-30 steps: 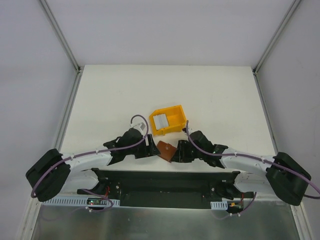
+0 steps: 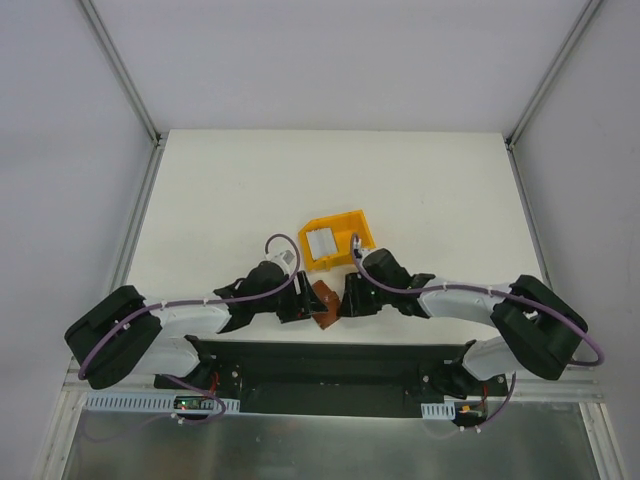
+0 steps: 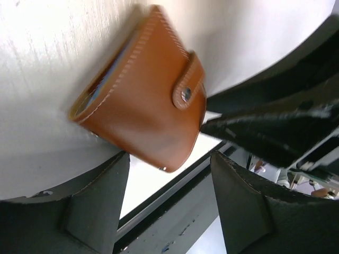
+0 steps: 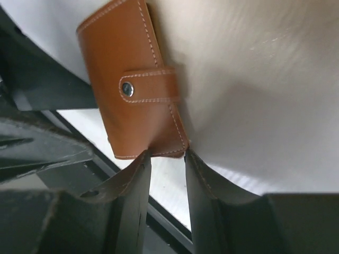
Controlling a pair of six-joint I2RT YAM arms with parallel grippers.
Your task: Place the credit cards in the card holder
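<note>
The brown leather card holder (image 2: 327, 304) lies near the table's front edge, between my two grippers. Its strap is snapped down in the left wrist view, where a thin blue edge (image 3: 106, 76) shows inside the holder (image 3: 145, 95). My left gripper (image 2: 313, 308) is part open at the holder's left side; the holder's lower corner reaches toward the gap between its fingers. Part open with a narrower gap, my right gripper (image 2: 347, 302) has its tips at the holder's lower edge (image 4: 153, 152). Whether either touches it I cannot tell. A pale stack (image 2: 321, 243), perhaps cards, sits in a yellow box.
The yellow box (image 2: 352, 231) stands just behind the holder, close to both grippers. Its right compartment looks empty. In each wrist view the other arm's black fingers crowd the holder. The table (image 2: 230, 180) is bare at the back and sides.
Since about a second ago both grippers have closed in on the holder, the right one moving left and the left one right. The holder has turned and looks narrower from above. The yellow box has stayed put.
</note>
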